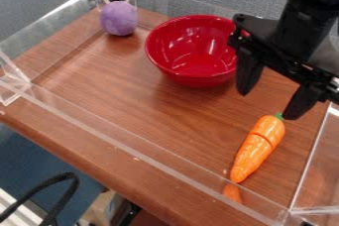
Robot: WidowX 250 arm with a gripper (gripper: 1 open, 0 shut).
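My black gripper (276,91) hangs at the upper right, its two fingers spread apart with nothing visible between them, just above and right of the red bowl (183,59). An orange carrot (257,149) with a green tip lies on the wooden board below the gripper, toward the lower right. A purple round toy (118,19) sits at the back left of the board.
Clear plastic walls (133,121) border the board (93,91). The carrot's reflection (232,195) shows in the front wall. The middle and left of the board are free. A black cable hangs at lower left.
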